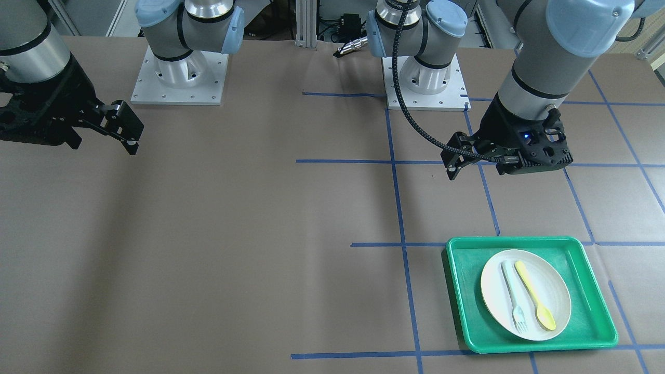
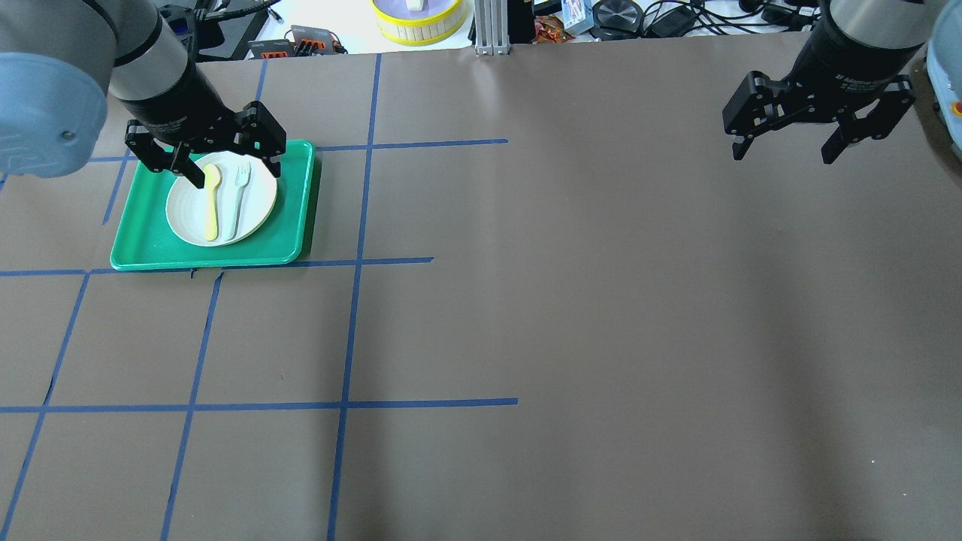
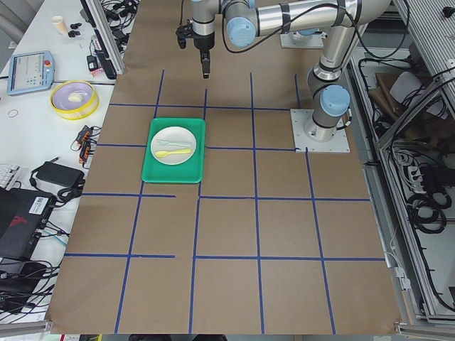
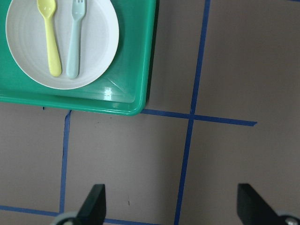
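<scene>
A green tray (image 1: 461, 293) holds a white plate (image 1: 499, 293) with a yellow spoon (image 1: 531, 290) and a light blue fork (image 1: 512, 293) lying side by side on it. In the left wrist view the tray (image 4: 126, 84) fills the upper left, with the spoon (image 4: 51, 42) and fork (image 4: 75, 42) on the plate. My gripper hangs above the table, off the tray's edge, its fingers wide apart with nothing between them. In the front view the gripper is at the upper right, higher than the tray.
Taped blue grid lines cross the table (image 1: 218, 249). A second arm with a black gripper (image 2: 812, 117) stands at the top right of the top view. The two arms' bases sit at the back in the front view. The middle of the table is clear.
</scene>
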